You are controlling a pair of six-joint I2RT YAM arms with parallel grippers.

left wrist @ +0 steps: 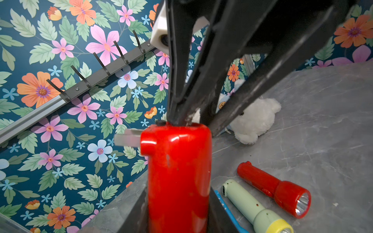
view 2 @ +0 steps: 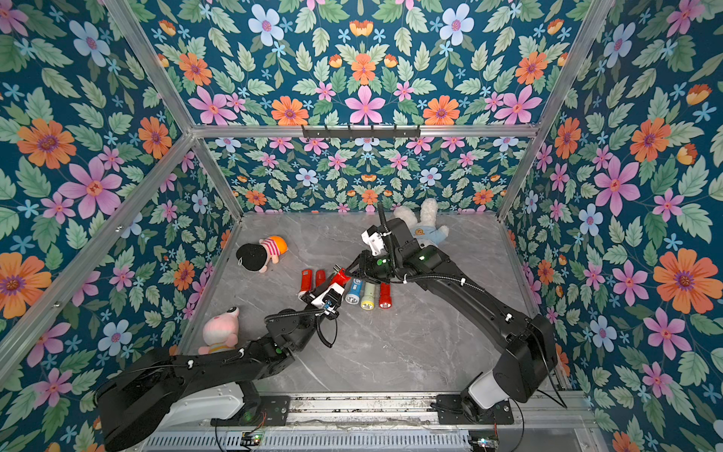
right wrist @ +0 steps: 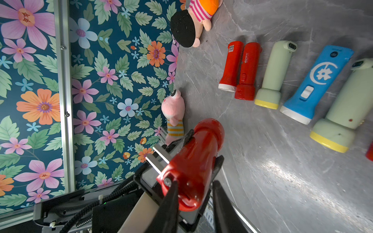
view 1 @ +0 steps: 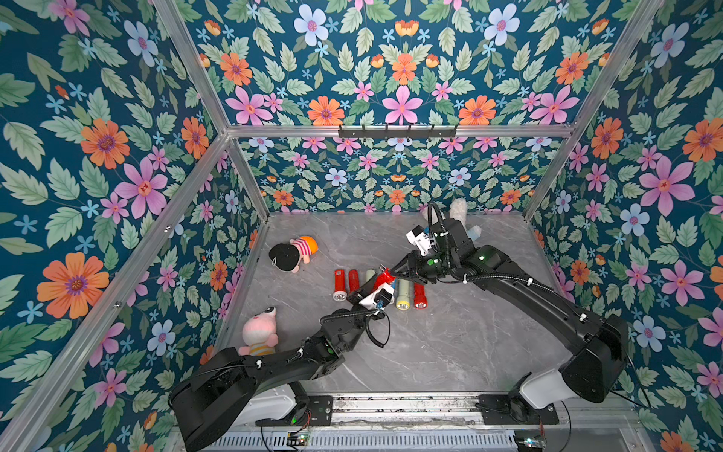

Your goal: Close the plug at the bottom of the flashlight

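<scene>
A red flashlight (left wrist: 179, 174) is held upright-tilted over the table by my left gripper (view 1: 376, 286), whose fingers are around its body. Two silver prongs stick out sideways from its upper end, clearest in the right wrist view. My right gripper (view 1: 403, 267) is at that end; in the left wrist view its black fingers touch or nearly touch the top beside the prongs. Whether anything lies between the right fingertips is hard to tell.
A row of red, blue and pale green flashlights (right wrist: 316, 83) lies on the grey table (view 1: 452, 346). Soft toys sit at the left (view 1: 260, 331) and back (left wrist: 252, 116). The front middle is clear.
</scene>
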